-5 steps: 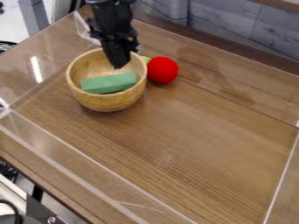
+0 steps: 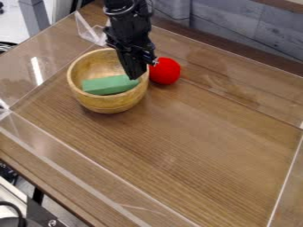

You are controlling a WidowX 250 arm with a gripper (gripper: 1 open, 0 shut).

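A wooden bowl (image 2: 106, 101) with a green block (image 2: 110, 85) inside stands on the upper left of the table. My black gripper (image 2: 145, 62) reaches down from the top to the bowl's back right rim. Its fingertips are too small to tell what, if anything, is between them. A red ball (image 2: 166, 71) sits just right of the bowl.
The wooden table (image 2: 196, 160) is clear across the front and right. A wall (image 2: 249, 44) runs along the back. A clear plastic item (image 2: 92, 28) lies at the back left.
My gripper has come down and a little to the right, toward the bowl's back right rim. The bowl and ball look unmoved.
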